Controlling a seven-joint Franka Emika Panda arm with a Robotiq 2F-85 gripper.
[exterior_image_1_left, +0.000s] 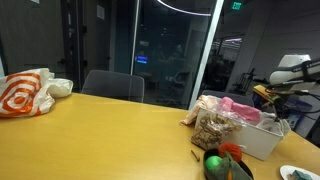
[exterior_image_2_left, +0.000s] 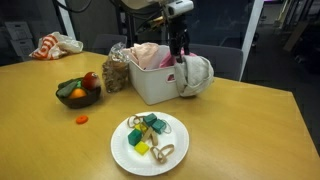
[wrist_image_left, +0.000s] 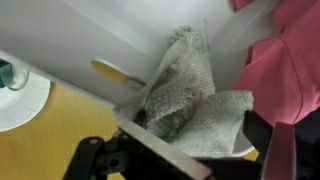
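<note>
A white bin (exterior_image_2_left: 152, 86) stands on the table, filled with cloths. A pale, whitish cloth (exterior_image_2_left: 195, 78) drapes over its right side, and a pink cloth (wrist_image_left: 285, 65) lies inside. My gripper (exterior_image_2_left: 181, 48) points down just above the bin's right edge, over that pale cloth. From the wrist view, the gripper is open, with the bunched pale cloth (wrist_image_left: 190, 95) below and between its fingers. Whether the fingers touch the cloth is hard to tell.
A white plate (exterior_image_2_left: 125, 160) of small items sits in front of the bin. To the left are a dark bowl (exterior_image_2_left: 80, 98) of produce, a bag of brown pieces (exterior_image_2_left: 116, 70) and an orange disc (exterior_image_2_left: 82, 120). Table space at the right is clear.
</note>
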